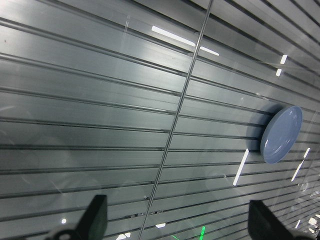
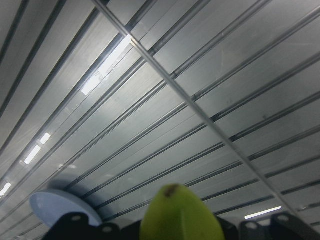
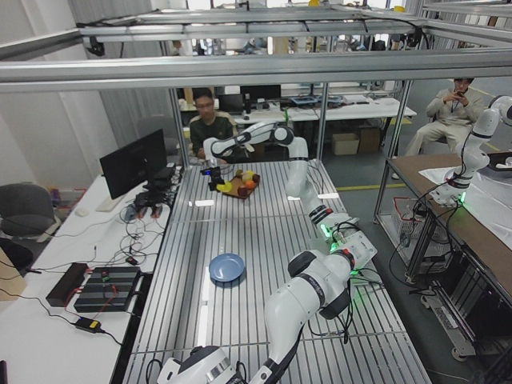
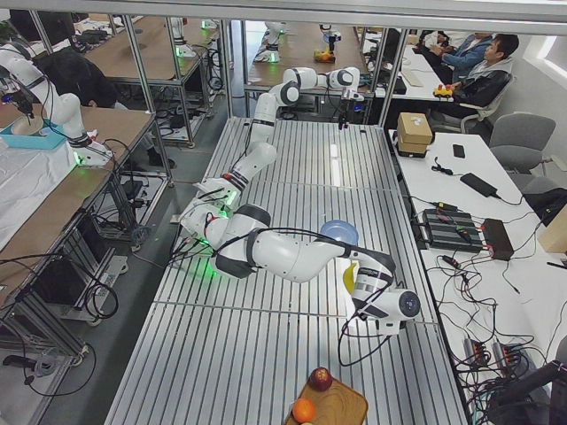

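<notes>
A blue plate (image 3: 226, 267) (image 4: 339, 231) (image 1: 281, 134) (image 2: 65, 207) lies on the slatted metal table. In the right wrist view my right gripper is shut on a yellow-green fruit (image 2: 177, 215), which shows as yellow (image 4: 349, 278) behind the arm in the camera right view. My left gripper has its blurred fingers wide apart over bare table, with nothing between them. A wooden board (image 4: 341, 407) holds several fruits, including an orange (image 4: 303, 410) and a red fruit (image 4: 321, 379).
Much of the slatted table (image 1: 90, 130) is bare. Metal frame posts surround it. A side desk (image 3: 56, 344) with a monitor (image 3: 132, 164), electronics and cables runs alongside. People sit beyond the far end in both camera views.
</notes>
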